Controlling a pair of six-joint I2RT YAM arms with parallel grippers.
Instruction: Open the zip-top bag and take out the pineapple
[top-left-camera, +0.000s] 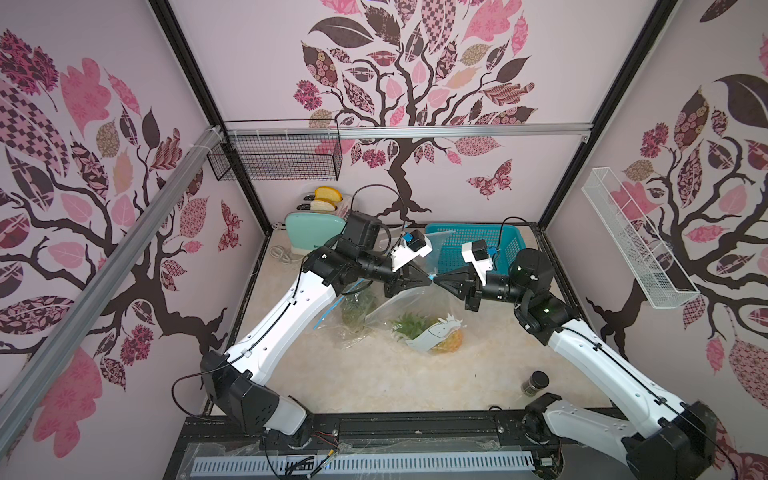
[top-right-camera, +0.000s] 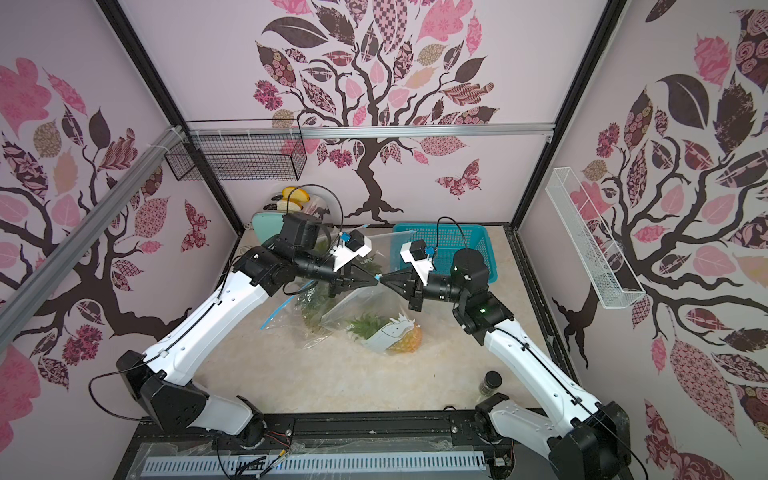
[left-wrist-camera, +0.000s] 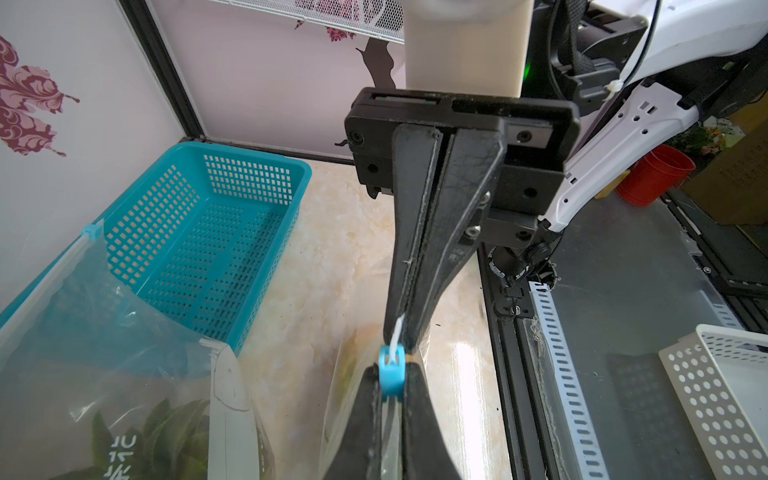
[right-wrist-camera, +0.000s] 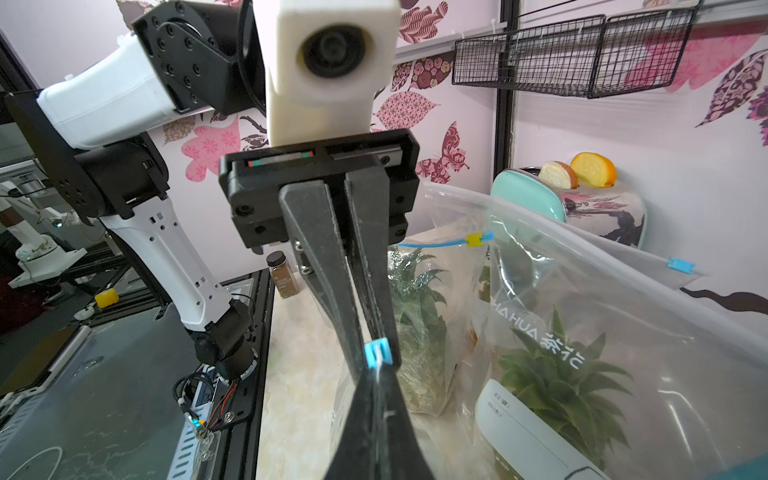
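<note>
The pineapple (top-left-camera: 448, 341) lies in a clear zip top bag (top-left-camera: 412, 304), its leaves pointing left and a white label across it. Above it, the bag's upper edge is raised where my two grippers meet tip to tip. My left gripper is shut on the small blue zip slider (left-wrist-camera: 391, 364), which sits between its fingertips. Facing it from the right, my right gripper is shut just at the slider. A thin white strip (left-wrist-camera: 397, 328) rises by its tips; whether it is pinched, I cannot tell.
Another clear bag (right-wrist-camera: 424, 344) with a pineapple stands to the left. A teal basket (top-left-camera: 512, 240) is behind the right arm. At the back left is a mint-coloured box (top-left-camera: 312, 232); a dark-capped jar (top-left-camera: 535, 383) stands front right. The front table is clear.
</note>
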